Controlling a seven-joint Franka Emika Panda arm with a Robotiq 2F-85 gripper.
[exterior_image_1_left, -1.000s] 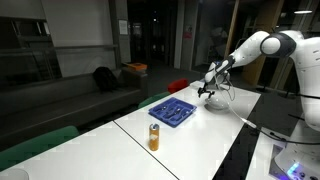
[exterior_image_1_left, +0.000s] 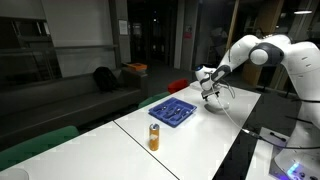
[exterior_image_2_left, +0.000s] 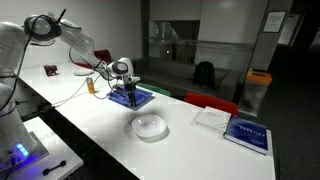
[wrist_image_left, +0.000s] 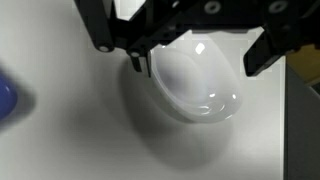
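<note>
A white bowl (exterior_image_1_left: 218, 105) rests on the white table, right of the blue tray in exterior view 1. In exterior view 2 the bowl (exterior_image_2_left: 149, 128) stands clear in front of the tray. My gripper is open, and nothing is held between its fingers. From the wrist camera, the bowl (wrist_image_left: 185, 85) appears below and between the fingers, its near rim beside the left finger; I cannot tell whether they touch. The gripper (exterior_image_2_left: 130, 93) shows above the tray's near edge in exterior view 2, behind the bowl.
The blue tray (exterior_image_1_left: 172, 112) holds cutlery. An orange can (exterior_image_1_left: 154, 138) stands on the table. A white flat box (exterior_image_2_left: 212, 118) and a blue box (exterior_image_2_left: 247, 132) lie off to one side. Much of the table is bare.
Over the last second the arm has shifted left in exterior view 1, toward the blue tray. The bowl, tray and can look unmoved.
</note>
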